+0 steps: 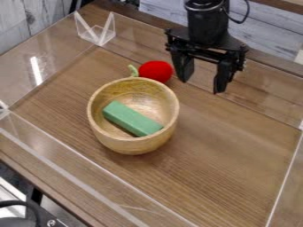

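Observation:
My black gripper (204,64) hangs over the back right of the wooden table, with two finger assemblies pointing down, spread apart, and nothing visible between them. Left of it lies a red strawberry-like object (155,71) with a green stem. Below that stands a round wooden bowl (166,123) holding a green block (131,119), lying tilted lengthwise inside.
Clear plastic pieces stand at the back left and on the left edge. The right and front of the table (225,168) are bare. A black cable or part sits at the bottom left corner.

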